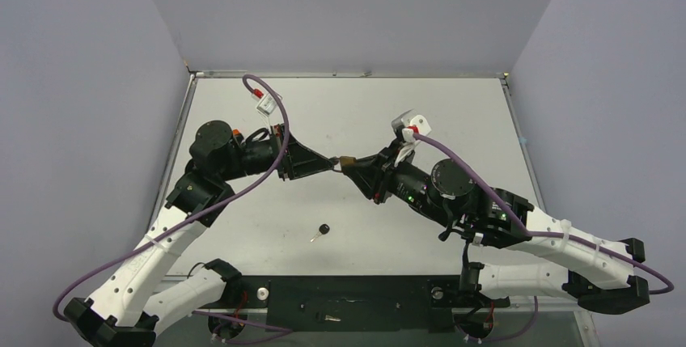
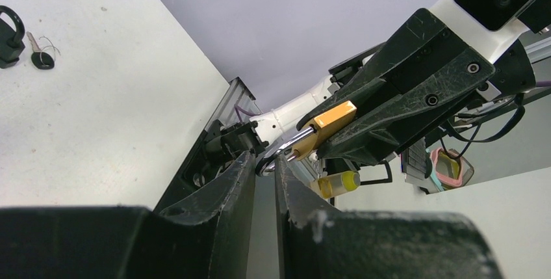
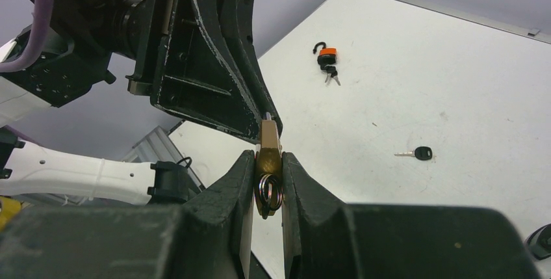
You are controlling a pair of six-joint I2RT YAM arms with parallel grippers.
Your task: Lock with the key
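Observation:
A brass padlock (image 2: 334,118) is gripped in my right gripper (image 1: 349,164), held above the middle of the table. Its silver shackle (image 2: 295,140) points toward my left gripper, whose fingers stand slightly apart around the shackle's curved end. In the right wrist view the padlock body (image 3: 268,142) sits between my right fingers, with round metal rings (image 3: 269,191) at its near end. Whether a key is in the lock cannot be made out. A black-headed key (image 3: 422,153) lies loose on the table. How far the shackle sits in the body is unclear.
A black and orange padlock (image 3: 327,56) with keys (image 3: 333,75) beside it lies on the table's left side, partly under my left arm in the top view. The white tabletop (image 1: 421,242) is otherwise mostly bare. Both arms meet closely over its middle.

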